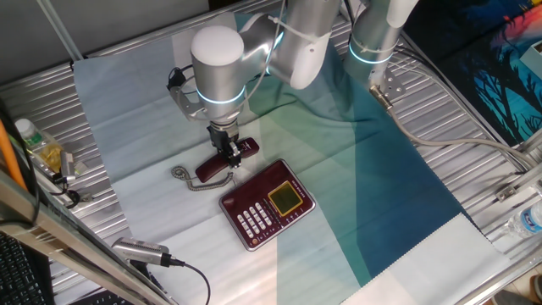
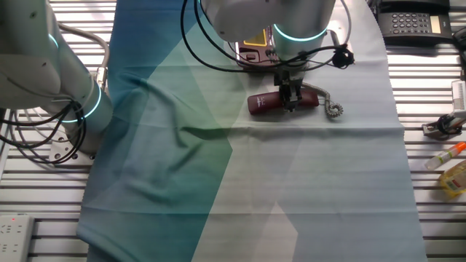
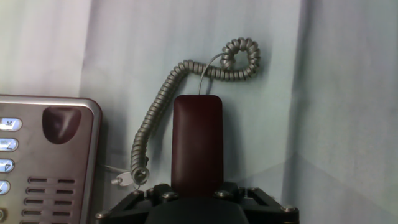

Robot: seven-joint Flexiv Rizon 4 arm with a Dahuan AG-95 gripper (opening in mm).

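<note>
A dark red telephone handset lies on the cloth beside its phone base, which has a keypad and a small screen. My gripper is down at the middle of the handset, one finger at each side of it. In the wrist view the handset runs straight out from between the black fingers. Whether they press on it or stand slightly apart cannot be made out. The coiled grey cord curls beside the handset and loops past its far end.
A black phone stands off the cloth at the upper right of exterior view 2. A grey metal device with a cable sits on the cloth's near left edge. Much of the patterned cloth is bare.
</note>
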